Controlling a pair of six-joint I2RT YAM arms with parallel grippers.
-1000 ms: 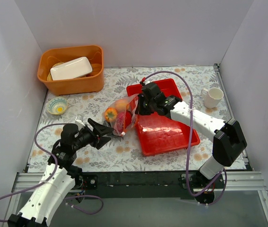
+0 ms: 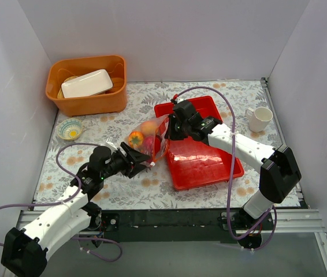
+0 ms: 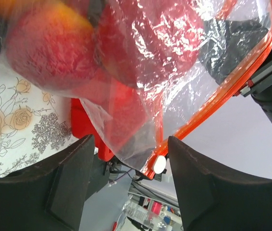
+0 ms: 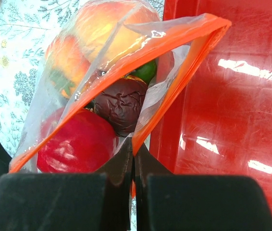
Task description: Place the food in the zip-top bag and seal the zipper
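The zip top bag [image 2: 146, 134] holds orange and red fruit or peppers, with a dark wrinkled item and something green among them. My right gripper is shut on the bag's orange zipper edge [image 4: 165, 103]. My left gripper [image 2: 136, 163] is at the bag's lower end, its fingers apart around the lower zipper corner [image 3: 153, 161] and white slider [image 3: 159, 164]; in its wrist view [image 3: 129, 159] nothing is clearly pinched between them.
A red tray [image 2: 204, 173] lies under and right of the bag. An orange bin [image 2: 85, 104] with a white container stands back left, a small bowl [image 2: 70, 129] at left, a white mug [image 2: 259, 119] at right. The front left table is clear.
My left gripper has moved right, toward the bag's lower zipper corner. The right arm and the red tray have stayed in place.
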